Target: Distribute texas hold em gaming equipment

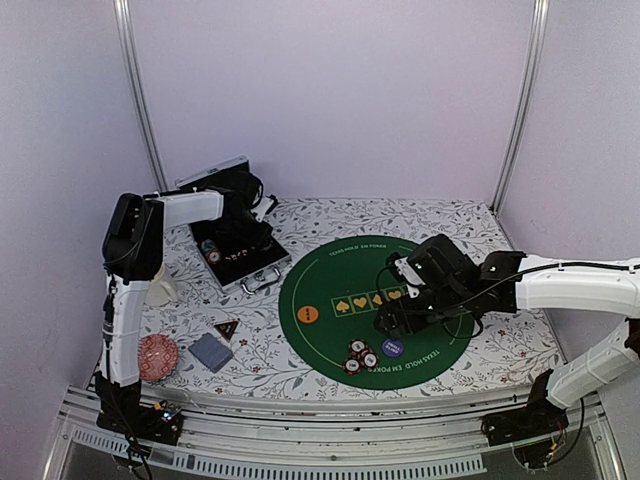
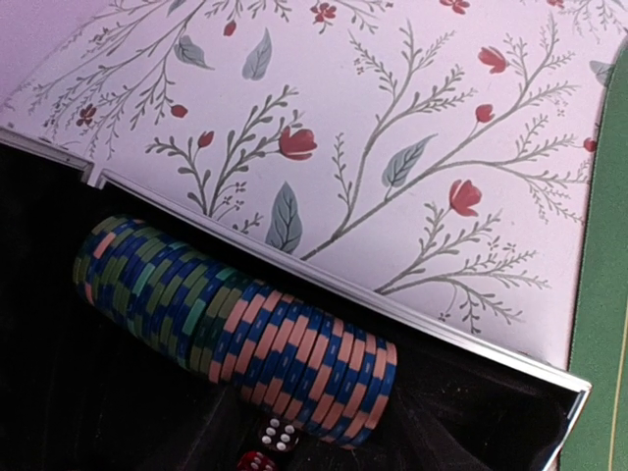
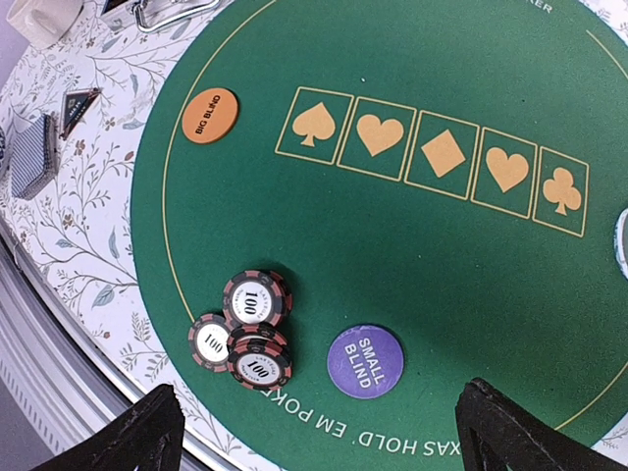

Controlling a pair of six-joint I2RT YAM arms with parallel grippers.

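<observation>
In the top view, an open black case (image 1: 236, 262) stands at the back left, with my left gripper (image 1: 258, 240) low inside it. The left wrist view shows a row of blue, green and pink chips (image 2: 235, 329) lying along the case, dice (image 2: 280, 433) beside it. My left gripper's dark fingers (image 2: 201, 437) stand apart near the dice and the row's pink end; no grip on anything shows. My right gripper is open and empty above the green mat (image 3: 412, 285). On the mat lie several 100 chips (image 3: 257, 298), a purple small blind disc (image 3: 365, 362) and an orange big blind disc (image 3: 210, 115).
Left of the mat, a blue card deck (image 1: 211, 352), a black triangle (image 1: 227, 329) and a red plate (image 1: 157, 358) rest on the floral table. A cream mug (image 1: 162, 288) is partly hidden by the left arm. The case handle (image 1: 261, 281) points toward the mat.
</observation>
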